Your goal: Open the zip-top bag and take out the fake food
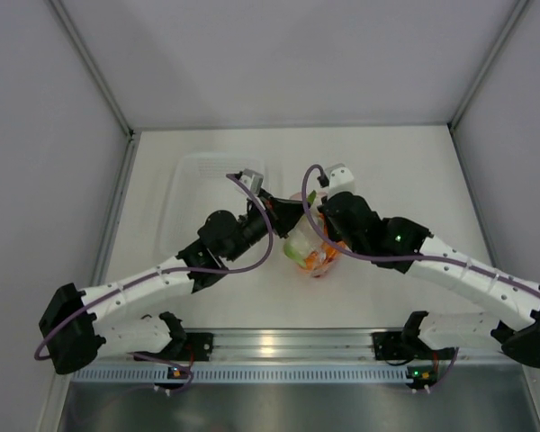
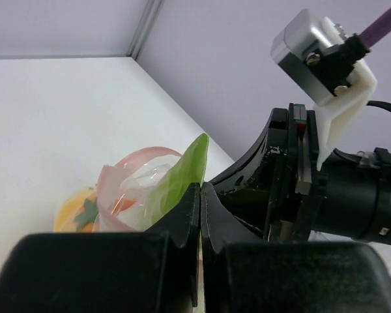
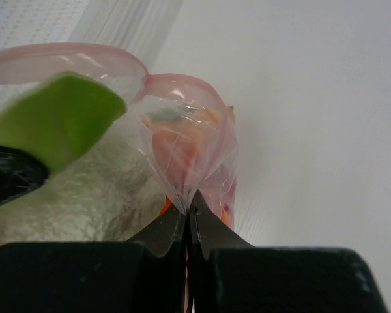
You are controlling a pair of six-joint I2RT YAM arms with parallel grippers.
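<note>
The zip top bag (image 1: 313, 254) stands mid-table, pink rim up, holding green, orange and yellow fake food. Its pink zip strip (image 3: 104, 55) arches across the right wrist view, pinched where my right gripper is shut on the plastic. My left gripper is shut at the bag's left side, its tips by a green piece (image 2: 176, 182); whether anything is between its fingers is hard to tell, but they meet closed. In the top view both wrists crowd over the bag, hiding much of it.
An empty white tray (image 1: 189, 193) sits at the back left of the white table. The table is clear behind and to the right of the bag.
</note>
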